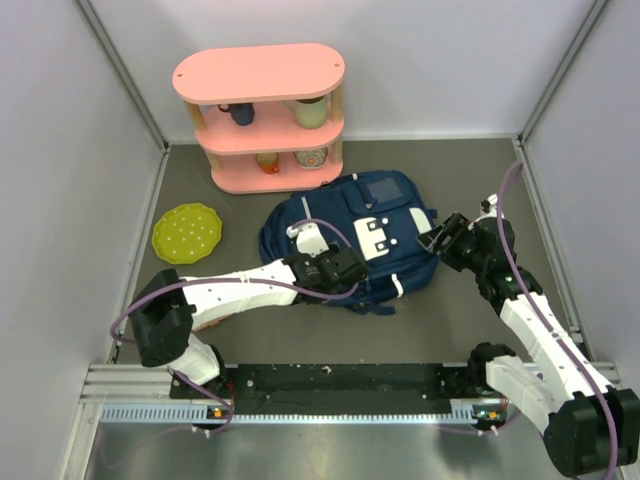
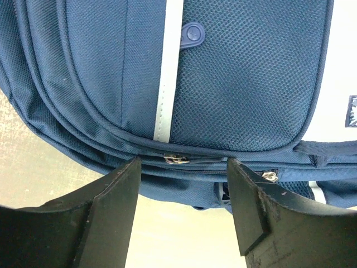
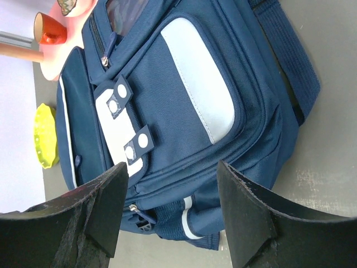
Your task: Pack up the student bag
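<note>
A dark blue student bag [image 1: 378, 205] with white patches lies flat on the grey table, in the middle of the top view. Over its near left edge is my left gripper, whose open fingertips [image 2: 131, 170] stand on either side of a metal zipper slider [image 2: 176, 159] along the seam in the left wrist view; nothing is gripped. A second zipper slider [image 2: 270, 176] shows to the right. Just off the bag's right side hangs my right gripper [image 1: 430, 238], open and empty. The right wrist view shows the bag's white patch [image 3: 199, 78] and near edge straps.
Behind the bag stands a pink shelf [image 1: 260, 135] with a dark mug [image 1: 240, 113], a pale green mug [image 1: 311, 112], an orange cup [image 1: 267, 162] and a patterned bowl [image 1: 311, 158]. A yellow-green plate [image 1: 187, 234] lies at the left. Table beyond the right gripper is clear.
</note>
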